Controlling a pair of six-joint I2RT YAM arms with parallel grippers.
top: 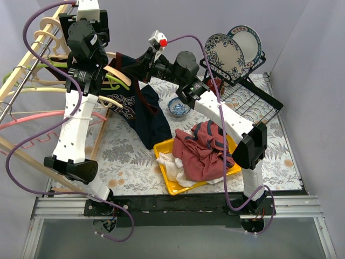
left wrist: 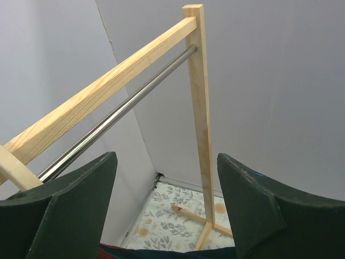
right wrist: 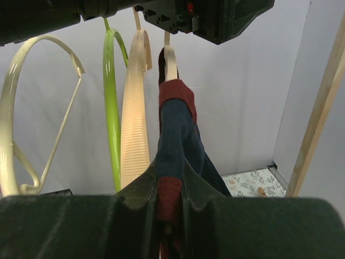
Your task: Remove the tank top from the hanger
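Note:
The tank top (top: pixel 153 121) is navy with dark red trim and hangs from the rack at the left of the top view. Its wooden hanger (right wrist: pixel 171 65) still runs into the shoulder strap in the right wrist view. My right gripper is shut on the red-edged strap (right wrist: pixel 175 127), below the hanger's end. Above that hanger, the left gripper's black fingers (right wrist: pixel 232 19) cross the top of the same view. In its own wrist view my left gripper has its fingers wide apart, with a strip of navy cloth (left wrist: pixel 172 253) low between them.
Green (right wrist: pixel 111 108), ribbed wooden (right wrist: pixel 135 113) and cream hangers (right wrist: pixel 9 108) crowd beside the tank top. The rack's wooden bar (left wrist: pixel 102 83) runs close to the left gripper. A yellow basket (top: pixel 173 188) of clothes and a dish rack (top: pixel 253 102) stand to the right.

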